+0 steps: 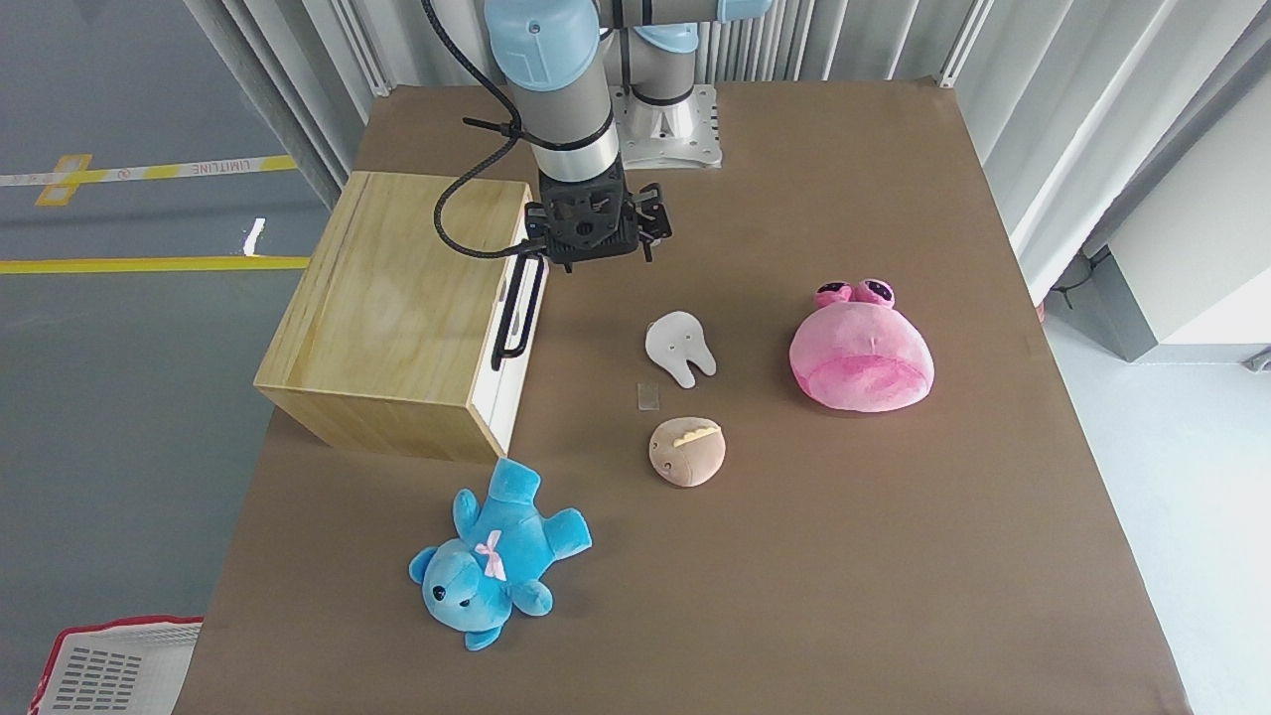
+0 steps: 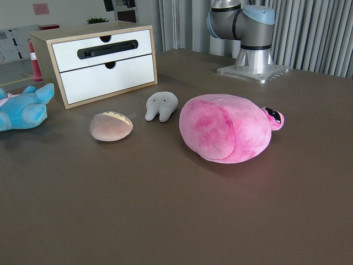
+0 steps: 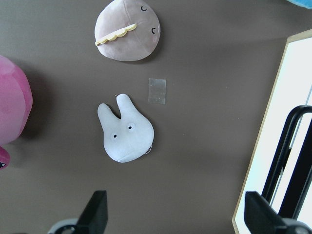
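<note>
My gripper (image 1: 605, 232) hangs at the arm's end above the drawer cabinet's front edge; in the wrist view its two fingers (image 3: 95, 214) stand wide apart at the bottom, open, with only bare table between. The wooden cabinet (image 1: 381, 298) has white drawers (image 2: 107, 78), both shut, and a black handle (image 2: 107, 49). Beside it lie a white long-eared plush (image 3: 126, 134), a beige round plush (image 3: 126, 39) with a yellow frill and, farther right in the front view, a pink plush (image 1: 860, 357). A blue bear (image 1: 500, 554) lies near the cabinet's front-view lower corner.
A small clear square (image 3: 157, 91) lies on the table between the white and beige plush toys. The lower right of the tabletop (image 1: 906, 572) in the front view is clear. A red-rimmed basket (image 1: 113, 667) stands off the table at lower left.
</note>
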